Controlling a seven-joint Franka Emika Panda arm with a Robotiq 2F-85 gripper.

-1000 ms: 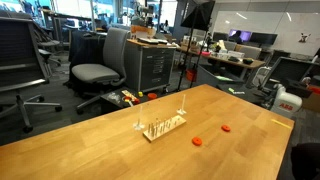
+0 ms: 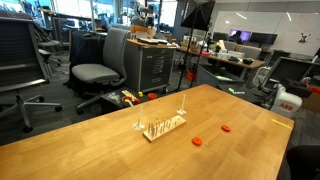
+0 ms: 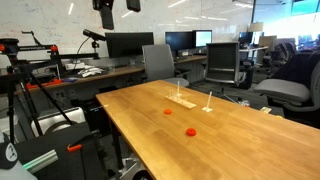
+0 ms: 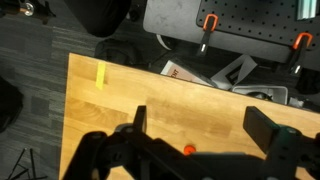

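Note:
In the wrist view my gripper stands open, its dark fingers wide apart above the table's edge, with nothing between them. A small red disc [image 4: 189, 149] lies on the wood below, between the fingers in that view. Two red discs [image 2: 197, 141] rest apart on the table, the other red disc [image 2: 226, 128] farther to the right. Beyond them is a pale wooden rack [image 2: 164, 128] with several small upright pegs. Near its ends stand thin white posts, one left post [image 2: 139, 122] and one right post [image 2: 182, 109].
Much of the wooden table [image 3: 240, 145] is clear. A yellow strip [image 4: 100, 74] marks one table corner. Beside the table edge in the wrist view is a perforated metal plate [image 4: 275, 22] with brackets. Office chairs [image 2: 98, 65] stand behind the table.

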